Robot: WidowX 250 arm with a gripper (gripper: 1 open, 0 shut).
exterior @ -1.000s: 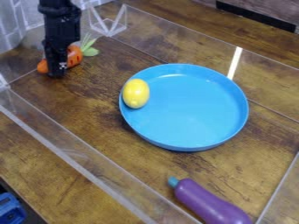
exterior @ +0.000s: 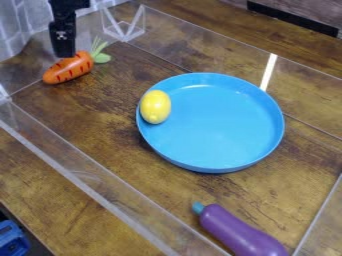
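Observation:
My black gripper (exterior: pixel 63 40) is at the upper left, just above an orange toy carrot (exterior: pixel 67 69) with green leaves, near the clear wall; its fingers are dark and small, open by what little shows, with nothing visible in them. A yellow oval object (exterior: pixel 155 106) rests on the left part of a blue plate (exterior: pixel 223 125). A purple toy eggplant (exterior: pixel 241 231) lies at the bottom right.
Clear plastic walls (exterior: pixel 80 175) border the wooden surface (exterior: pixel 100 130). Bare wood lies left of the plate and around the eggplant. A blue object (exterior: pixel 8 238) is at the lower left edge.
My gripper has moved up and to the left from over the carrot, uncovering it. The plate, yellow object and eggplant have stayed in place.

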